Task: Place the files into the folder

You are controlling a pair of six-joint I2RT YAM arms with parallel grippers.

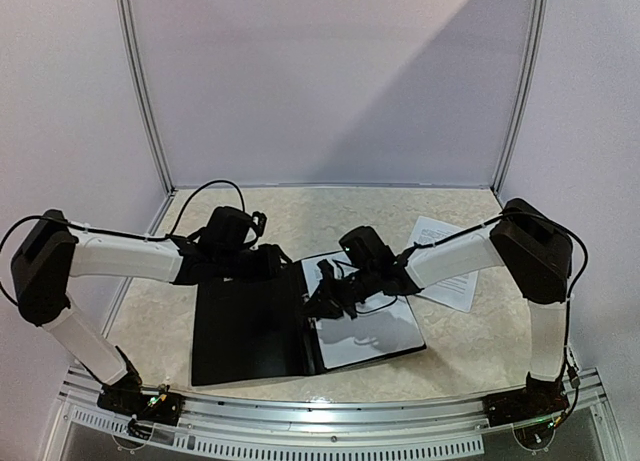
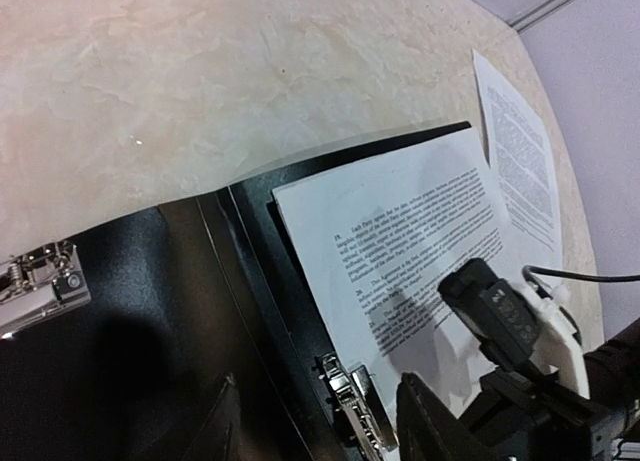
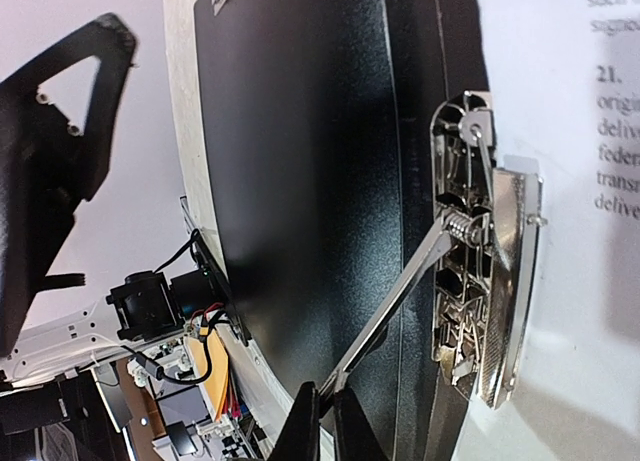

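The black folder (image 1: 245, 331) lies spread out on the table. White printed sheets (image 2: 400, 231) rest on its right half, their left edge at a metal clip (image 3: 465, 251). In the right wrist view the clip's thin lever slants out over the fold, and my right gripper is shut on the lever's end. Over the folder's upper middle, my left gripper has its fingers apart with nothing between them. One more printed sheet (image 1: 455, 281) is on the table, partly behind the right arm.
A second metal clip (image 2: 45, 286) sits on the folder's left half. My right arm (image 1: 455, 258) reaches across the papers, close to the left gripper. Bare table (image 1: 330, 211) shows behind the folder.
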